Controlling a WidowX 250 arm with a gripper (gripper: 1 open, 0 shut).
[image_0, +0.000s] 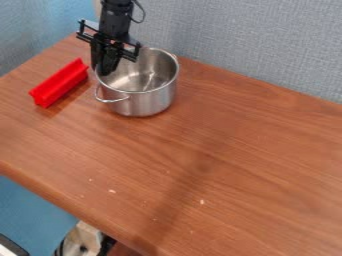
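Note:
A steel pot (147, 95) with side handles stands at the back left of the wooden table. The black gripper (107, 62) is at the pot's left back rim, its lower fingers reaching down at or just inside the rim; whether they are open or shut on the rim is unclear. A red bar-shaped block (59, 83) lies left of the pot, apart from the gripper.
The wooden table (241, 170) is clear across its middle and right. A padded grey wall (254, 45) runs along the back. The table's left edge drops to a blue surface.

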